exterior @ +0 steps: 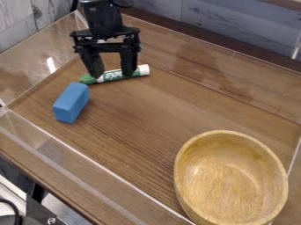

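My black gripper (107,63) hangs over the upper left of the wooden tray, its two fingers spread apart. It partly covers a green and white marker (118,76) lying behind it. A blue block (72,102) lies to the front left of the gripper, apart from it.
A round, empty light-wood bowl (231,176) fills the front right. The middle and right of the wooden surface (177,105) are otherwise clear. Raised edges run along the back and left, with cables outside at the lower left.
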